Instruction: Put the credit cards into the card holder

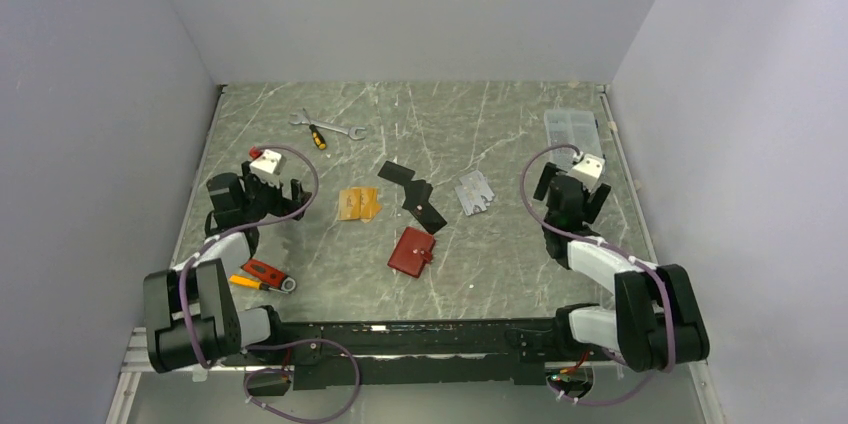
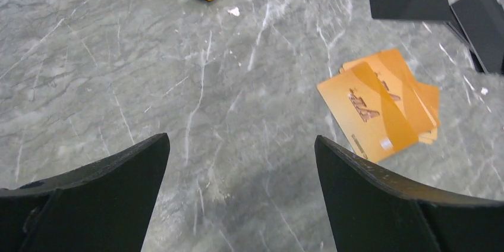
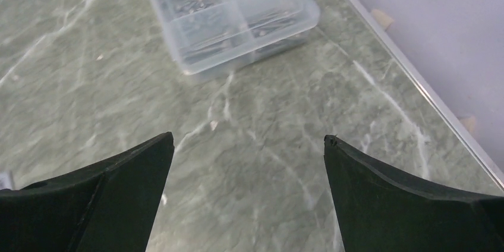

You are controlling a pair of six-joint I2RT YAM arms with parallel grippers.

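Near the table's front middle lies the red card holder (image 1: 411, 252), closed, with a small strap on its right side. Behind it several black cards (image 1: 418, 196) are spread out flat. To their left rests a small overlapping stack of orange cards (image 1: 357, 204), also at the right in the left wrist view (image 2: 368, 112). Grey-white cards (image 1: 474, 192) lie to the right of the black ones. My left gripper stands open over bare table, left of the orange cards. Far right, in front of a clear compartment box, my right gripper is open and empty.
The clear compartment box (image 3: 229, 17) stands at the back right near the wall. At the back left are a wrench (image 1: 335, 128) and a screwdriver (image 1: 318, 137). A red-handled tool (image 1: 264, 272) and a yellow-handled one (image 1: 247, 282) lie front left. Much of the right side is clear.
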